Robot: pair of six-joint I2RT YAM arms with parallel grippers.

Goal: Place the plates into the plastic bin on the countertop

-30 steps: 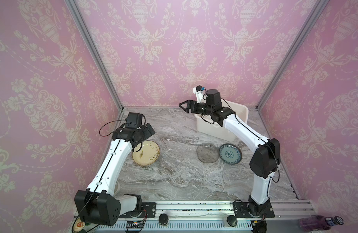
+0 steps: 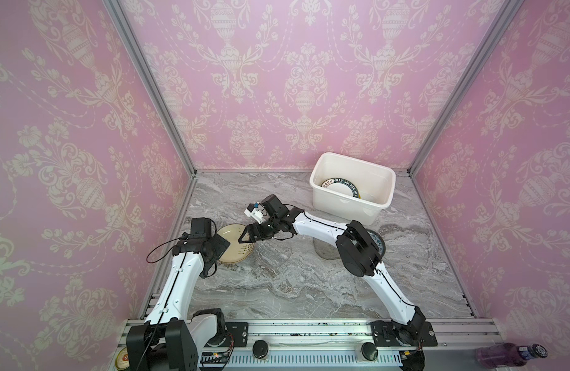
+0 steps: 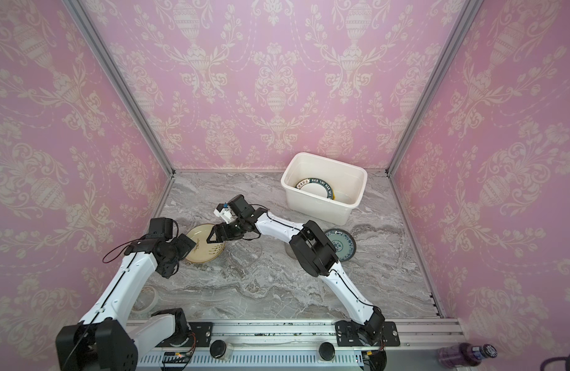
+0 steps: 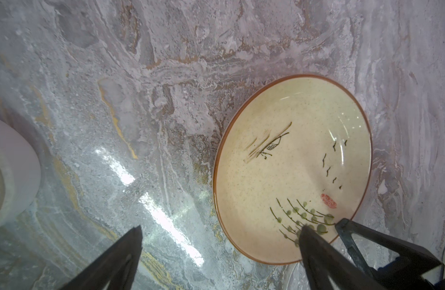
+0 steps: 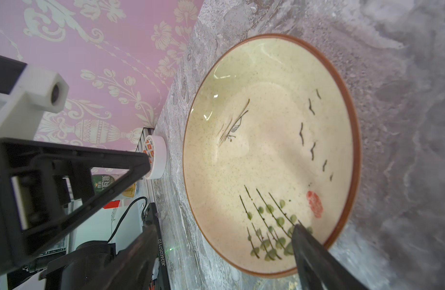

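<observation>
A cream plate point(image 2: 235, 247) lies on the countertop at left. My left gripper is open above it, holding nothing, at its left side in the top views. My right gripper hovers over the plate's other side, part open, with no plate held. The white bin point(image 2: 353, 205) stands at back right with at least one plate point(image 2: 340, 185) in it. A blue-patterned plate point(image 3: 340, 244) and a grey plate point(image 2: 325, 250) lie before the bin, partly hidden by my right arm.
A pale ring-shaped object point(image 4: 24, 169) sits at the near left. Pink walls point(image 2: 62, 154) enclose the countertop. The front middle and far right are clear.
My right gripper has swung from beside the bin down and left to the cream plate. My left gripper has moved lower and slightly left.
</observation>
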